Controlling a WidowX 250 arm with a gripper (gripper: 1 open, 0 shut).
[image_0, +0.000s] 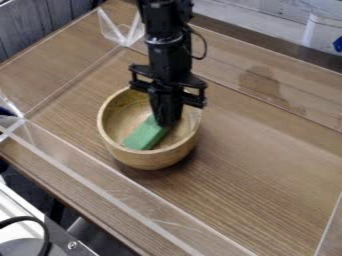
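Note:
A wooden bowl (174, 152) sits left of centre on the wooden table. Inside it lies a green block (146, 135), its upper end hidden under the gripper. The black gripper (167, 110) reaches down into the bowl over that end of the block. Its fingertips are dark and partly hidden, so whether anything is between them cannot be seen.
The bare table (254, 170) is clear to the right and at the back. A pale wall or ledge (323, 30) is at the top right. Cables and metal parts lie beyond the table's left and lower-left edges.

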